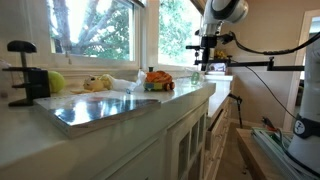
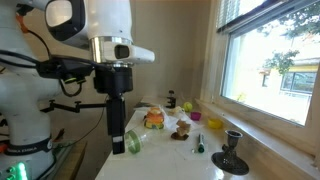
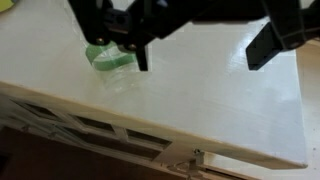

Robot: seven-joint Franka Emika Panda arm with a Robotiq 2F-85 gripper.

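Note:
My gripper stands open above the white counter (image 3: 215, 110), with bare surface between its fingers. Close beside the left finger (image 3: 140, 56) in the wrist view is a clear container with a green band (image 3: 112, 57), partly covered by the gripper. Exterior view 2 shows the green band (image 2: 134, 142) next to the dark fingers (image 2: 117, 143). At the far end of the counter in exterior view 1, the gripper (image 1: 203, 61) looks small, and its fingers are hard to make out there.
An orange-and-green toy (image 2: 154, 118), a brown plush (image 2: 182, 130), a small green-topped tube (image 2: 200, 145) and a dark metal cup on a stand (image 2: 232, 150) occupy the counter. A book with a shiny cover (image 1: 95, 112) lies at its near end. Windows line the back.

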